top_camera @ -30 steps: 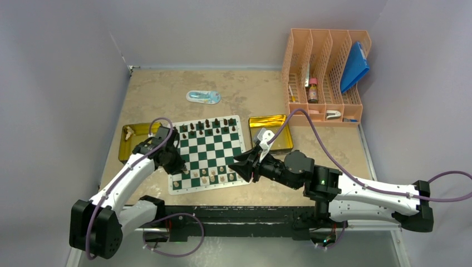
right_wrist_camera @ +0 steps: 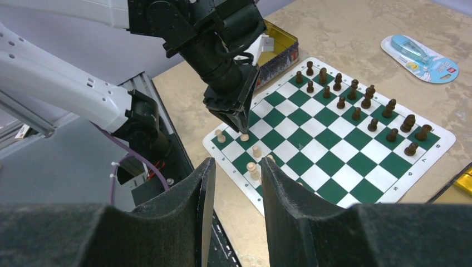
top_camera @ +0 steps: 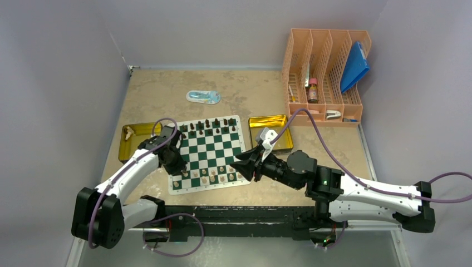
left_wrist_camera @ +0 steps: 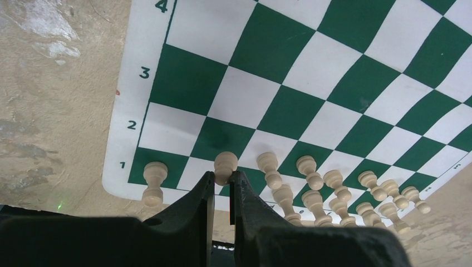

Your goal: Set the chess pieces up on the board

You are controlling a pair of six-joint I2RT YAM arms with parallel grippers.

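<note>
The green-and-white board (top_camera: 209,147) carries dark pieces along its far side and light pieces along its near side. In the left wrist view a light pawn (left_wrist_camera: 225,164) sits at the fingertips of my left gripper, over the near left of the board; whether they grip it is unclear. A light rook (left_wrist_camera: 154,183) stands in the corner square beside it. My right gripper is at the board's right side, part open with a narrow gap and nothing seen between its fingers.
A gold tray (top_camera: 127,150) with light pieces lies left of the board, another gold tray (top_camera: 278,119) right of it. A blue packaged item (top_camera: 203,97) lies behind the board, and a pink organizer (top_camera: 300,105) stands at back right.
My left arm has shifted very slightly at the near left of the board. The right arm and the other pieces look unchanged.
</note>
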